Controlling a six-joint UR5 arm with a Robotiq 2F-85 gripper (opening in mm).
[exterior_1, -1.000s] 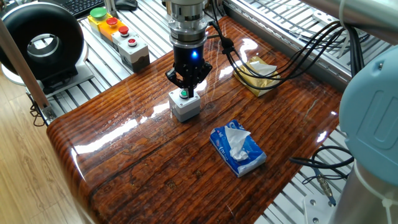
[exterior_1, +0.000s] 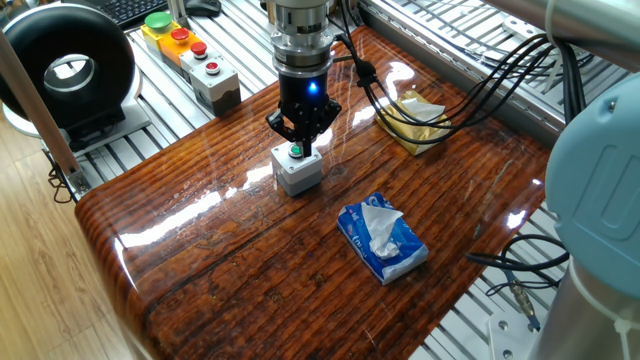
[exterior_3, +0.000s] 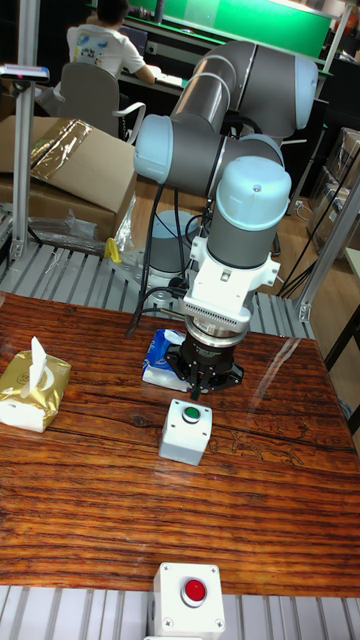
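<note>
A small white box with a green button (exterior_1: 296, 151) stands on the glossy wooden table (exterior_1: 215, 265); the other view shows the same white box (exterior_3: 185, 435) with its green button uncovered. My gripper (exterior_1: 306, 153) points down with its fingers together, nothing seen between them. In exterior view 1 the tips overlap the top of the box beside the button. From the opposite side, the gripper (exterior_3: 196, 393) appears just beyond the box's far edge. Whether the tips touch the box I cannot tell.
A blue tissue pack (exterior_1: 382, 238) and a gold tissue pack (exterior_1: 413, 122) lie on the table. Beyond one edge stand boxes with red buttons (exterior_1: 212, 82). Black cables (exterior_1: 480, 110) loop above the gold pack. Much of the table is bare.
</note>
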